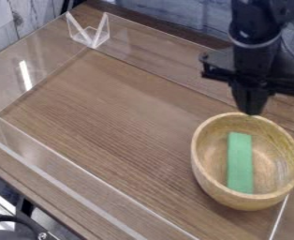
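Note:
A round tan bowl (272,187) sits at the lower right of the wooden table, with a green rectangular block (240,164) lying inside it. My gripper (250,89) is a large dark arm end above and behind the bowl, blurred and dim; I cannot make out the state of its fingers from this view.
The wooden table (99,122) is mostly clear to the left and middle. A clear plastic object (90,31) stands at the back left. Dark cables lie at the lower left edge.

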